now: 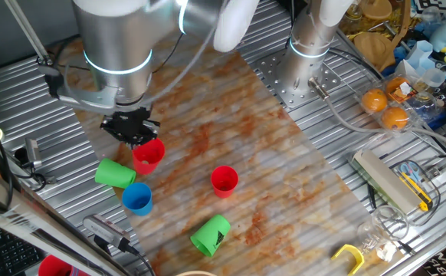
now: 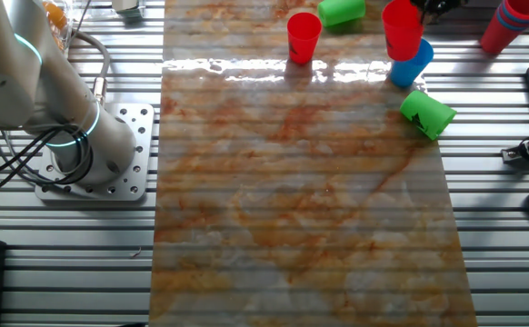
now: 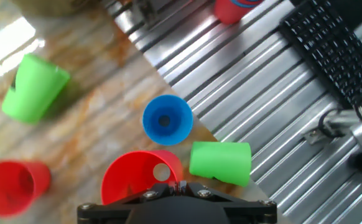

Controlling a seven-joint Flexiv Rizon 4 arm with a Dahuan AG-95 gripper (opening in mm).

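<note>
My gripper (image 1: pixel 135 139) is shut on the rim of a red cup (image 1: pixel 149 159), which hangs tilted with its mouth in sight. In the wrist view the fingertips meet at the edge of this red cup (image 3: pixel 120 178). Exterior view 2 shows it overlapping the blue cup (image 2: pixel 415 65). That blue cup (image 3: pixel 168 118) stands upright, mouth up. A green cup (image 1: pixel 116 174) lies on its side close to the blue one. Farther off are a second red cup (image 1: pixel 224 182), upright, and another green cup (image 1: pixel 210 234), whose pose is unclear.
Nested red and blue cups (image 2: pixel 512 23) stand off the marbled board on the slatted metal table. A keyboard (image 3: pixel 330 50) and a metal clamp (image 3: pixel 349 124) lie beyond the board's edge. The board (image 2: pixel 310 227) is bare over a wide stretch.
</note>
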